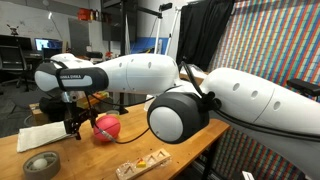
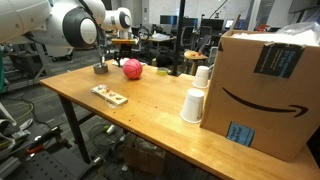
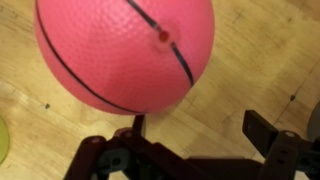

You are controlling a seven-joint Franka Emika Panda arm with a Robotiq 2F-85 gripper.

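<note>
A pinkish-red ball with dark seam lines (image 3: 120, 50) fills the upper left of the wrist view. It rests on the wooden table (image 3: 225, 75), and in exterior view 1 the same ball (image 1: 108, 127) appears partly behind the arm's cable. My gripper is low over the table with its fingers wide apart and only bare wood between them. The left finger (image 3: 135, 138) is right at the ball's lower edge; whether they touch, I cannot tell. The ball is outside the gap, on the left finger's side.
A grey tape roll (image 1: 38, 175) lies at the near left, with a white cloth (image 1: 42, 137) behind it. A light wooden block (image 1: 143, 165) is near the front edge. White cups (image 2: 192, 106) and a large cardboard box (image 2: 262, 95) occupy the table's other end.
</note>
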